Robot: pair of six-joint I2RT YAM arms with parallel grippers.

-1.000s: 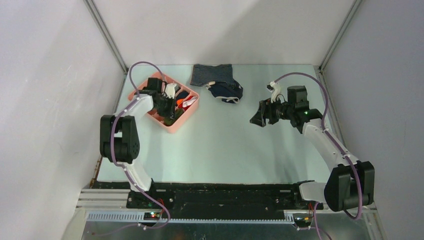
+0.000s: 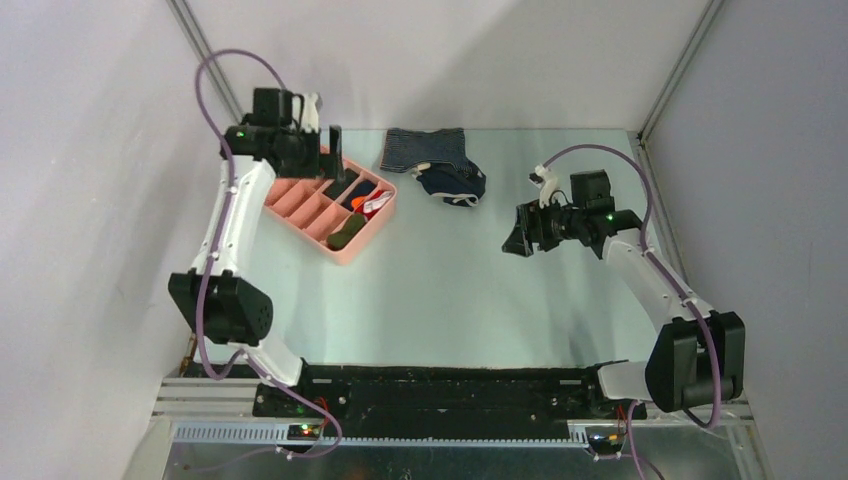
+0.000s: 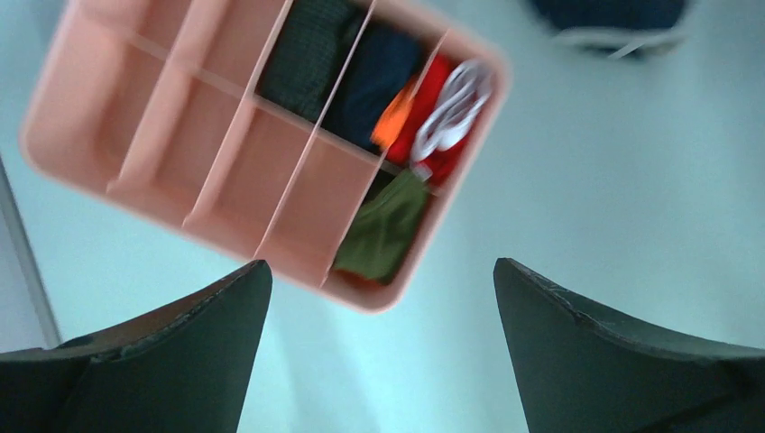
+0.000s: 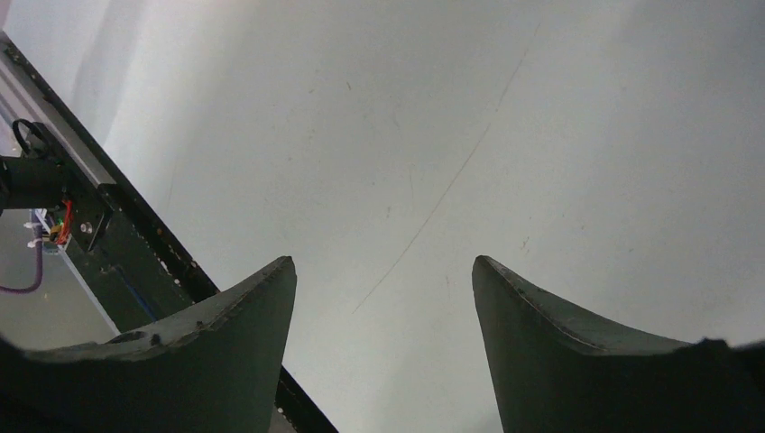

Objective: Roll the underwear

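Note:
A pink divided box [image 2: 345, 258] stands at the left of the table, and an olive-green rolled cloth [image 2: 346, 232] lies in its near compartment. In the left wrist view the green cloth [image 3: 386, 225] sits in the corner section, beside red, orange, navy and dark grey cloths. Raised above the box, my left gripper is open with nothing between its fingers. My right gripper hangs over bare table at the right, its fingers apart and empty. At the back lie dark striped cloth [image 2: 425, 148] and navy cloth with white trim [image 2: 452, 184].
Several compartments [image 3: 225, 144] of the box look empty. The middle and front of the table [image 2: 430, 290] are clear. A dark rail [image 2: 440, 400] runs along the front edge, and white walls close the sides and back.
My left gripper has risen out of the box and moved up and back, leaving the green cloth inside. The right arm has barely moved. The cloths at the back are unchanged.

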